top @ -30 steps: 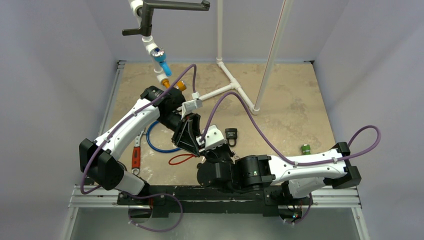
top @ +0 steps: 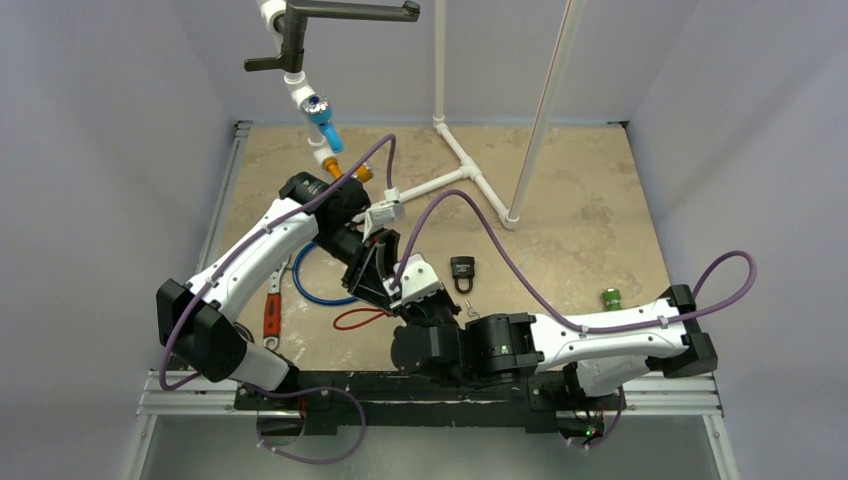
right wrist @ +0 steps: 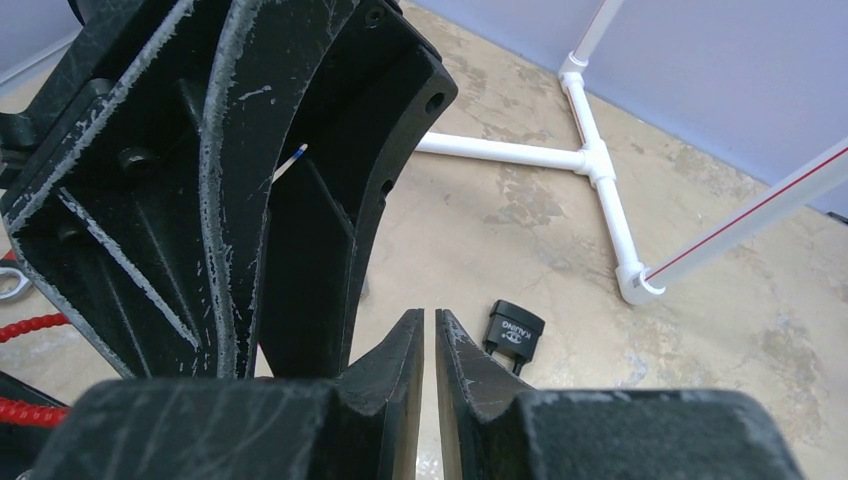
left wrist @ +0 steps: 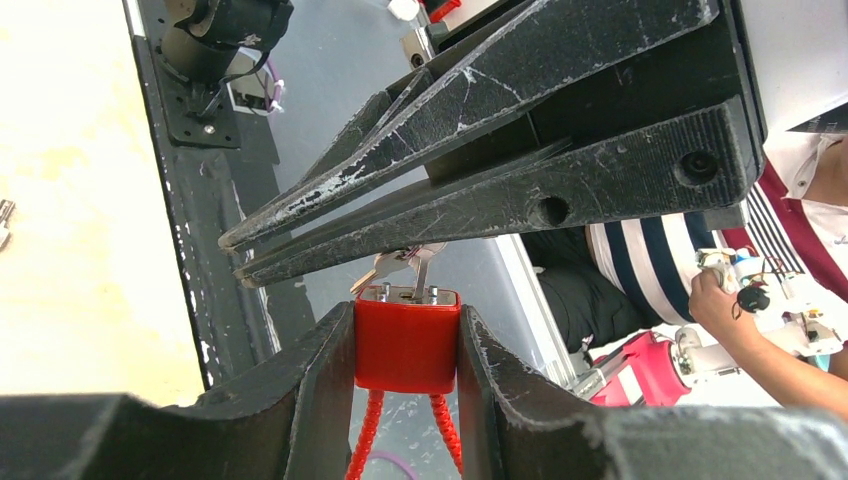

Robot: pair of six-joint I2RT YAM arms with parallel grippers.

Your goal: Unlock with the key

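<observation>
In the left wrist view a red padlock point(left wrist: 407, 350) with a red cable shackle point(left wrist: 368, 425) is clamped in my left gripper. A silver key point(left wrist: 421, 270) stands upright at the lock's face, its blade meeting the body, and a second key point(left wrist: 379, 268) hangs tilted beside it. The black fingers point(left wrist: 480, 215) of my right gripper cross just in front of the keys and hide their upper parts. A narrow gap parts the tips of my right gripper, with nothing seen between them. From above, the arms hide the lock's body.
A black padlock point(top: 463, 268) lies on the board, with small silver keys point(top: 472, 311) near it. A blue cable point(top: 318, 298) and a red-handled wrench point(top: 272, 318) lie at left. White pipes point(top: 430, 186) stand behind; the board's right side is mostly clear.
My right gripper has shifted slightly left and toward the front edge. The left arm has barely moved, and the red cable loop has shifted slightly left.
</observation>
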